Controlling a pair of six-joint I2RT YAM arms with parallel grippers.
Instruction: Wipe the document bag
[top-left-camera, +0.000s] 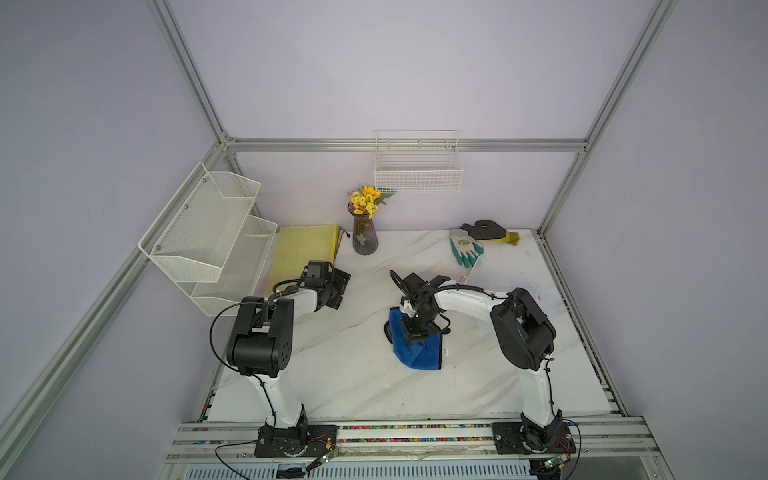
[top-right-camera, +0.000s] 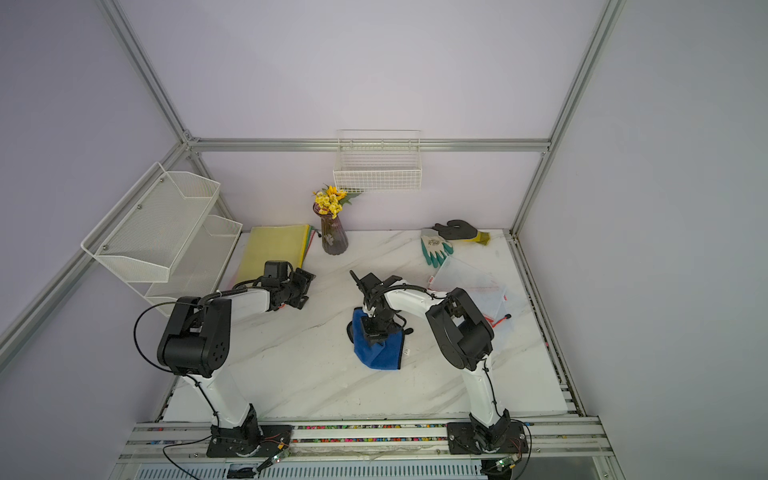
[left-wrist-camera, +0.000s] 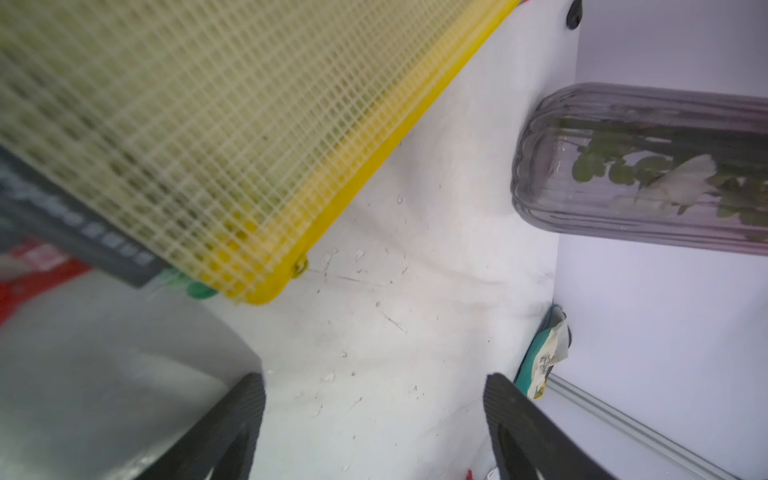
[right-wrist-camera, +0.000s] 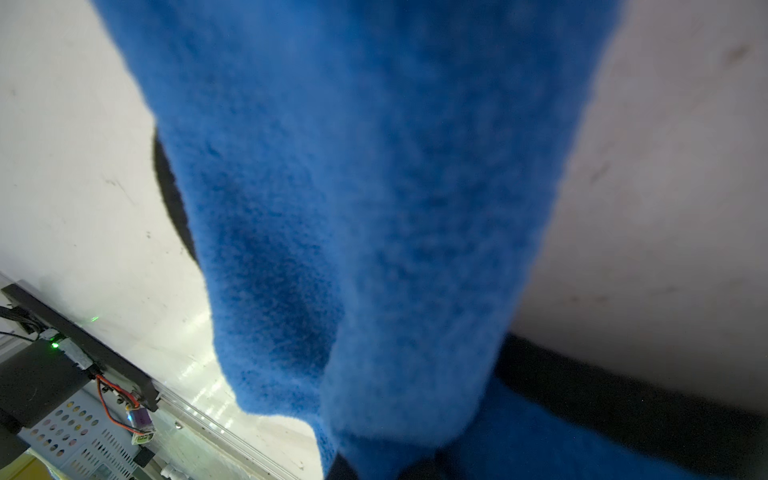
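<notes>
A stack of mesh document bags, yellow (top-left-camera: 304, 244) on top, lies at the back left. In the left wrist view the near corner of the yellow bag (left-wrist-camera: 264, 264) shows up close, ahead of the fingers. My left gripper stands open beside the stack's front right corner, nothing seen between its fingertips. Mid-table, my right gripper is shut on the blue cloth (right-wrist-camera: 384, 304), whose folds run up from the fingertips. From above, the cloth (top-left-camera: 420, 356) spreads on the table under the right gripper. A clear document bag (top-right-camera: 468, 280) with red trim lies at the right, partly behind the right arm.
A glass vase (top-left-camera: 365, 236) with yellow flowers stands just right of the bag stack. Gloves (top-left-camera: 466, 246) lie at the back right. A white mesh rack (top-left-camera: 204, 232) overhangs the left side. The front of the table is clear.
</notes>
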